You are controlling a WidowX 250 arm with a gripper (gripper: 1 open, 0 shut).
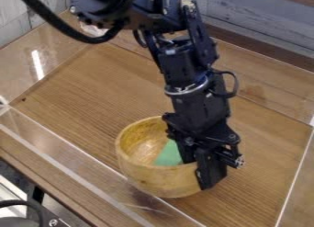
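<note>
A yellow wooden-looking bowl (139, 151) sits low in the middle of the camera view, near the front edge of the wooden surface. A green object (171, 153) lies inside it, partly hidden by the gripper. My black gripper (207, 159) is at the bowl's right side, reaching down over it and covering that part of the rim. Its fingertips are hard to make out; it appears shut on the bowl's right rim.
The wooden surface (86, 93) is clear to the left, behind and to the right. Pale edges border it, and cables show at the lower left.
</note>
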